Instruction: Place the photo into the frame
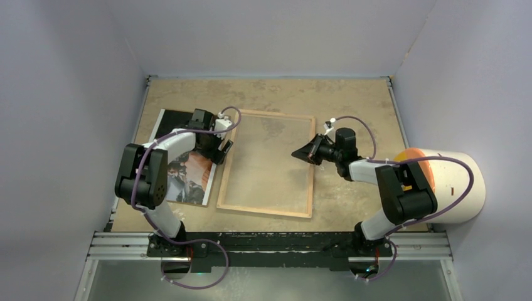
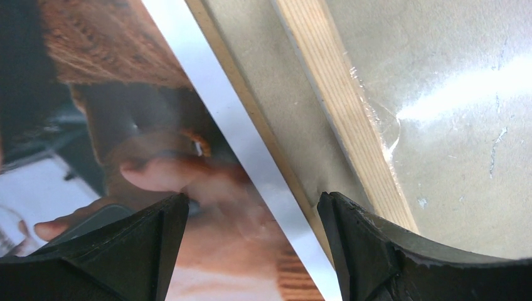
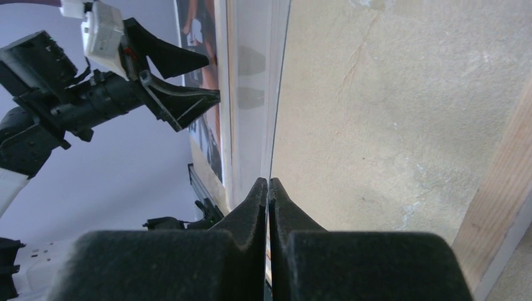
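The photo, dark above with a white margin down its right side, lies flat left of the wooden frame. My left gripper is open above the photo's right edge. In the left wrist view its fingers straddle the photo's white margin, with a narrow gap between photo and frame bar. Over the frame's inside, my right gripper is shut. A thin clear sheet runs edge-on to its tips, mirroring the left gripper, and stands tilted up from the frame.
An orange-and-white cylinder stands at the right, behind the right arm. Bare table shows beyond the frame and to its right. Walls enclose the area, and cables hang loosely along both arms.
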